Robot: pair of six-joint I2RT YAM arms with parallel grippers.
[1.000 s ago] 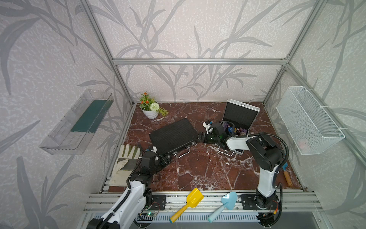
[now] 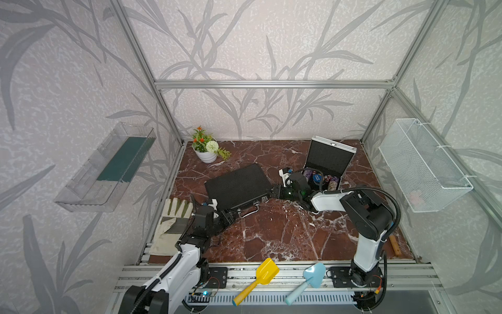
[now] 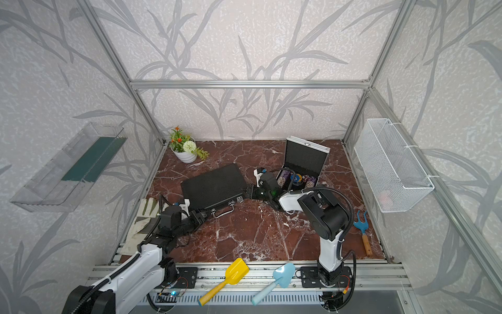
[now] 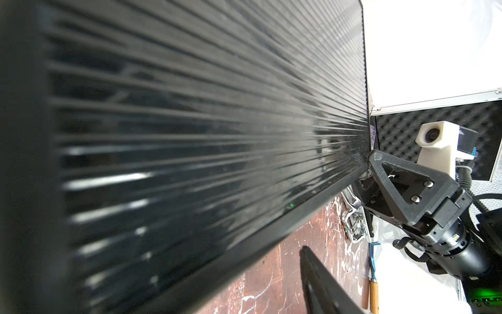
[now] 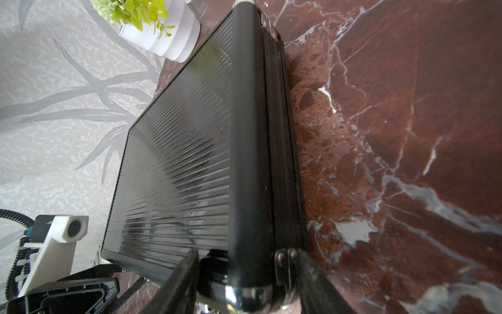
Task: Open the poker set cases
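A closed black case [image 2: 235, 185] lies slightly askew in the middle-left, its latches and handle [image 2: 250, 212] toward the front. My right gripper [image 2: 274, 192] is shut on its right front corner, seen filling the space between the fingers in the right wrist view. My left gripper [image 2: 227, 216] is at the case's left front corner; the ridged lid [image 4: 209, 130] fills much of the left wrist view, and how far the fingers are apart is unclear. A second case [image 2: 329, 154] stands open at the back right, with chips and cards inside.
A potted plant [image 2: 206, 152] stands back left, gloves [image 2: 167, 235] lie left, a yellow shovel [image 2: 266, 272] and blue trowel [image 2: 313, 274] lie along the front rail, and a garden fork [image 3: 360, 225] lies front right. Wire baskets hang on both sides. The front middle of the table is clear.
My right gripper has shifted slightly toward the front, and the case's right end with it. The left arm has moved only a little.
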